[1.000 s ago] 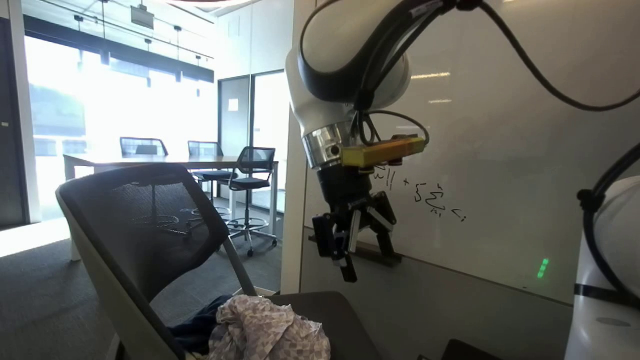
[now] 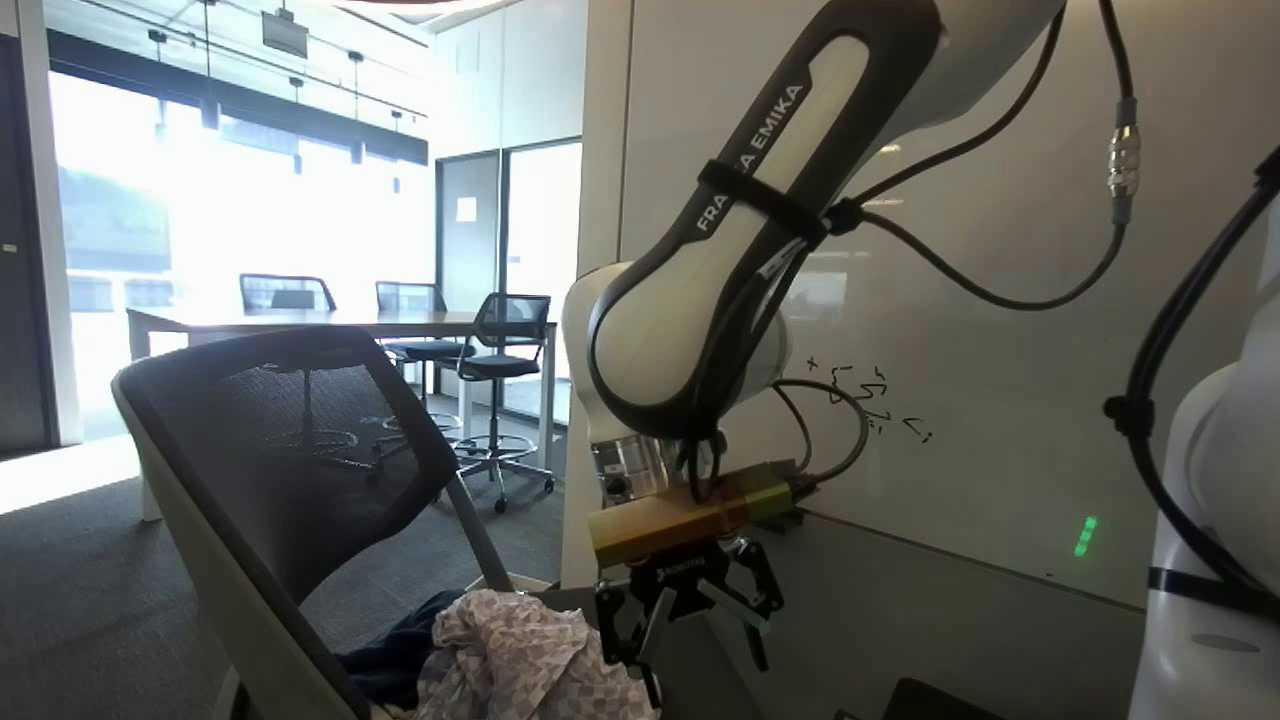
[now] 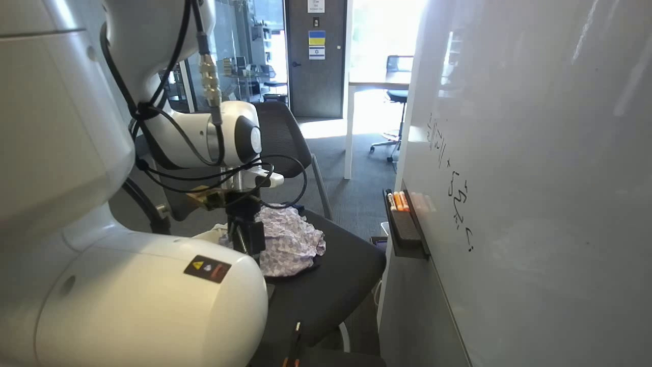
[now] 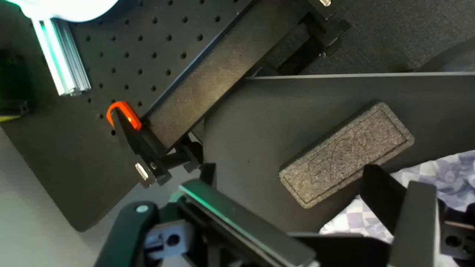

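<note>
A grey felt block (image 4: 347,153), probably a whiteboard eraser, lies flat on the dark chair seat (image 3: 342,263) in the wrist view. My gripper (image 2: 705,662) hangs low over the seat, pointing down, its fingers apart. In the wrist view the fingers (image 4: 412,222) frame the block's near side, with nothing held between them. Whether the fingertips reach down to the block's height, I cannot tell. A checkered cloth (image 2: 528,654) is bunched on the seat beside the gripper. The block itself shows only as a sliver past the arm in exterior view 2.
The whiteboard (image 3: 538,183) stands close beside the chair, bearing handwriting and a marker tray (image 3: 406,229). A perforated black plate (image 4: 147,58) with an orange-tipped clamp (image 4: 124,115) borders the seat. The chair backrest (image 2: 288,444) rises behind the cloth.
My arm has come down from in front of the whiteboard to just above the chair seat, and the gripper has tilted. Its fingers are still wide apart. The cloth has not moved.
</note>
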